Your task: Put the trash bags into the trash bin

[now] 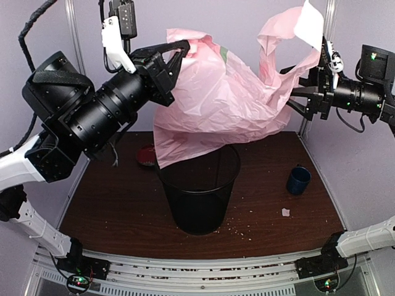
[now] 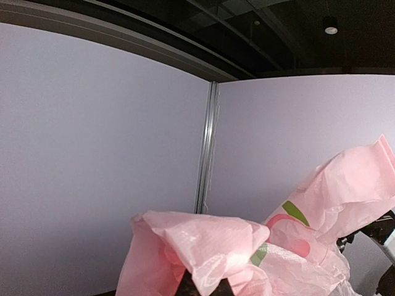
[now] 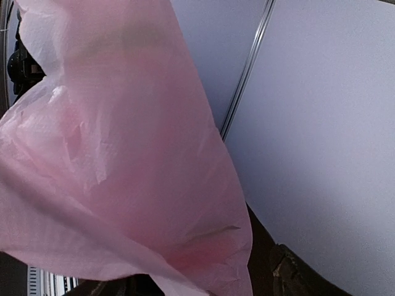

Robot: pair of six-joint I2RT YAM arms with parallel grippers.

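Observation:
A crumpled pink trash bag [image 1: 216, 98] hangs in the air above the black mesh trash bin [image 1: 199, 203], its lower left edge covering part of the bin's rim. My left gripper [image 1: 176, 61] is shut on the bag's upper left corner; in the left wrist view the pink film [image 2: 210, 246] drapes over its fingers. At the bag's right side stands my right gripper [image 1: 297, 102], its fingers apart beside the film. Pink film [image 3: 142, 142] fills much of the right wrist view and hides part of that gripper, though one dark finger [image 3: 296, 274] shows clear of the bag.
A dark blue mug [image 1: 299, 180] stands on the right of the brown table, with a small pink scrap [image 1: 286, 212] near it. Behind the bin at left, a red bowl [image 1: 146, 155] is partly visible. Small crumbs lie right of the bin.

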